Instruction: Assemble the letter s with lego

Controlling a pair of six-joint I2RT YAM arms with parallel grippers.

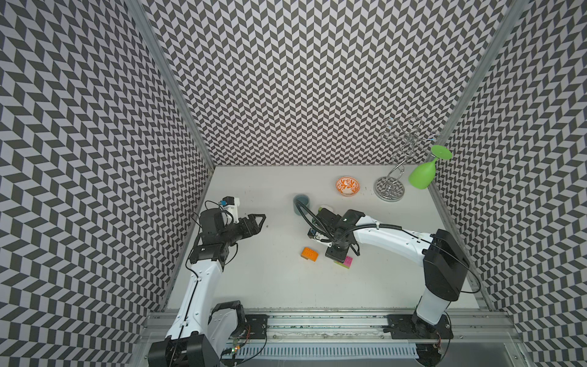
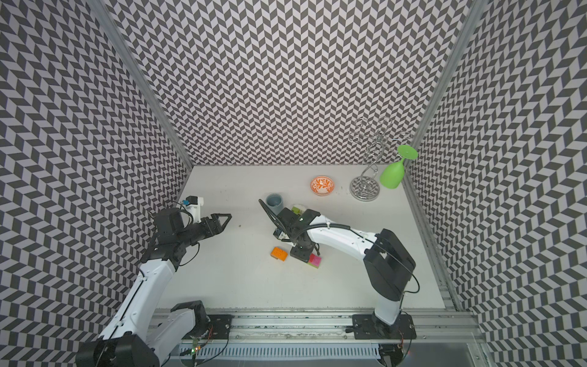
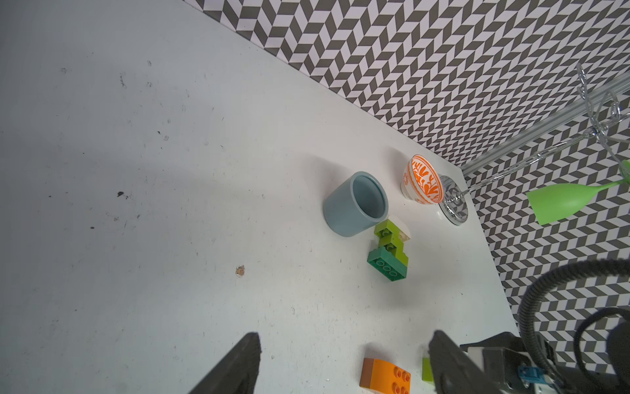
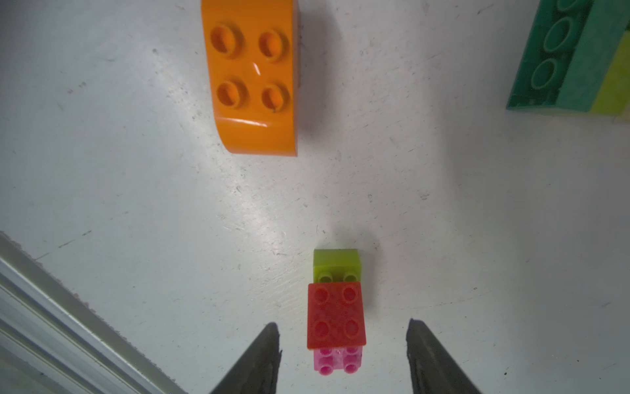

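Note:
A small stack of lime, red (image 4: 336, 315) and pink bricks lies on the table, between the fingertips of my open right gripper in the right wrist view, which hovers over it. A curved orange brick (image 4: 252, 75) lies beside it. Green and lime joined bricks (image 3: 387, 261) lie farther back, partly hidden by the right arm in both top views. My left gripper (image 1: 260, 221) stands open over the left of the table with nothing between its fingers.
A grey-blue cup (image 3: 354, 203) is beside the green bricks. At the back stand an orange-patterned bowl (image 1: 347, 186) and a chrome stand (image 1: 389, 188) with a green glass (image 1: 425, 174). The table's left is clear.

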